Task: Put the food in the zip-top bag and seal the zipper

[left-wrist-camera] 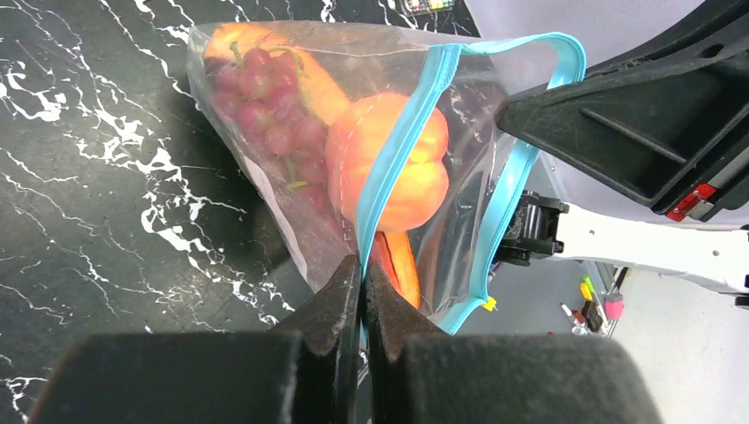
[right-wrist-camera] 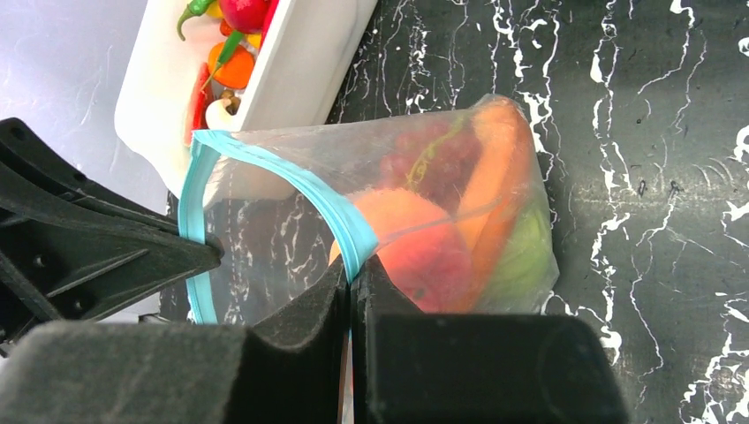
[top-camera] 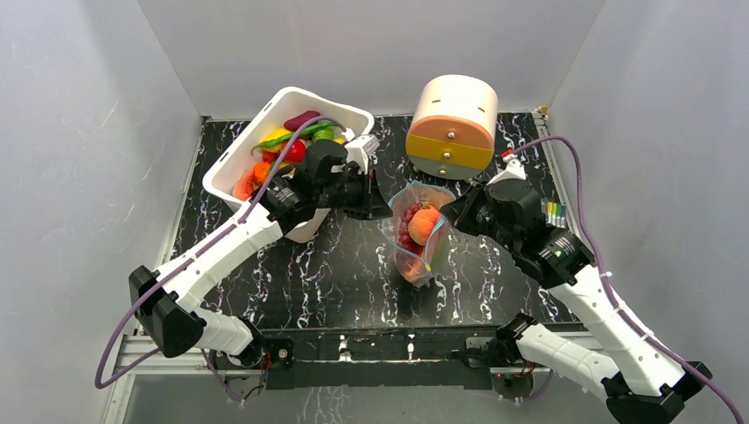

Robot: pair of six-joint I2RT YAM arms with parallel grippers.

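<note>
A clear zip top bag [top-camera: 417,265] with a blue zipper rim [left-wrist-camera: 402,146] hangs between my two grippers, its mouth gaping. Inside it are red grapes [left-wrist-camera: 269,102], an orange-coloured round food [left-wrist-camera: 397,159] and a carrot [right-wrist-camera: 495,185]; something green [right-wrist-camera: 527,246] shows too. My left gripper is shut on one side of the bag's rim. Across from it, my right gripper pinches the other side of the rim. In the top view the left gripper's tips lie at the bag's left and the right gripper's at its right.
Behind the left arm stands a white bin [top-camera: 221,172] with several vegetables. A rounded drawer box [top-camera: 455,106] is at the back, close behind the bag. Dark marbled table [top-camera: 336,283] lies clear in front of the bag.
</note>
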